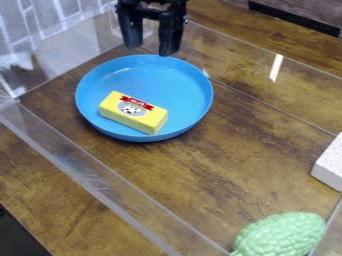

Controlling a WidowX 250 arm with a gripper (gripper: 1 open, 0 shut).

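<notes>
A black gripper [151, 32] hangs open at the top of the camera view, above and behind the blue plate [187, 90], with nothing seen between its fingers. On the plate, toward its front left, lies a yellow box [132, 114] with a red label.
A green brain-shaped object [278, 235] lies at the bottom right, and a white block [329, 161] sits at the right edge. Clear barrier strips run along the left and across the right. The middle right of the wooden table [241, 150] is bare.
</notes>
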